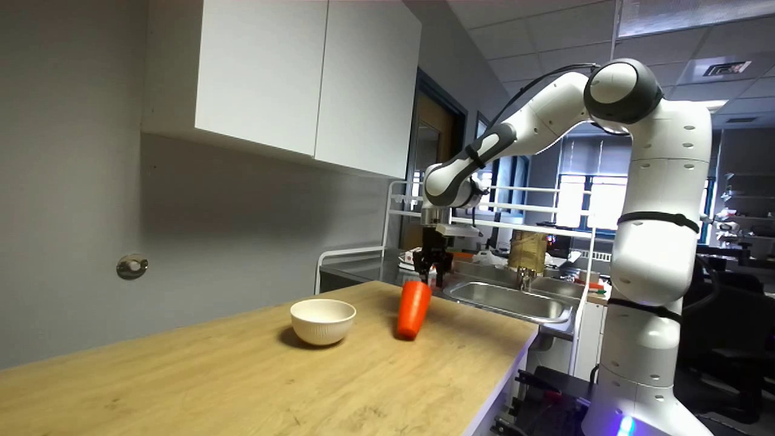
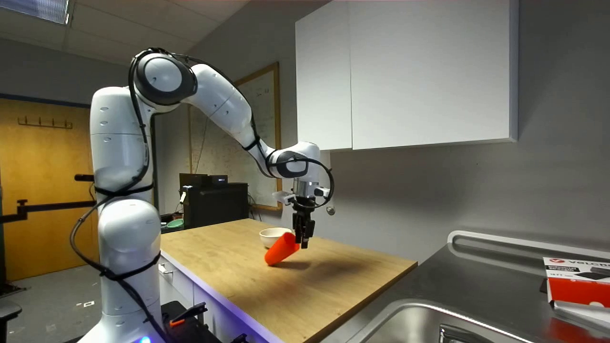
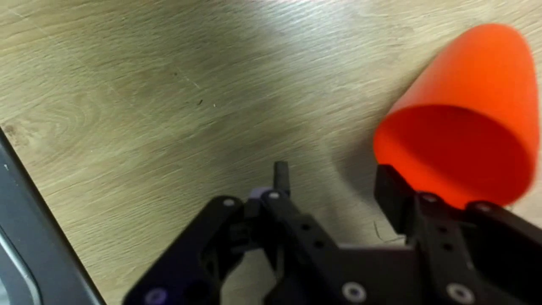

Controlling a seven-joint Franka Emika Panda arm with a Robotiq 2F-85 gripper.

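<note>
An orange-red cup (image 1: 414, 310) leans over on the wooden counter, its open mouth tipped toward my gripper (image 2: 301, 243). In the wrist view the cup (image 3: 490, 76) lies to the right, its empty inside showing. Its near rim is overlapped by the right finger (image 3: 390, 195); whether they touch is hard to tell. My gripper points down with its fingers apart, and only bare wood shows between them. A cream ribbed bowl (image 1: 323, 322) stands upright to the left of the cup in the first exterior view.
Past the end of the wooden counter (image 1: 240, 363) is a metal sink (image 1: 501, 297). A white cabinet (image 2: 429, 74) hangs on the wall above. A red and white box (image 2: 577, 286) rests on the dark worktop. The counter's near stretch is clear.
</note>
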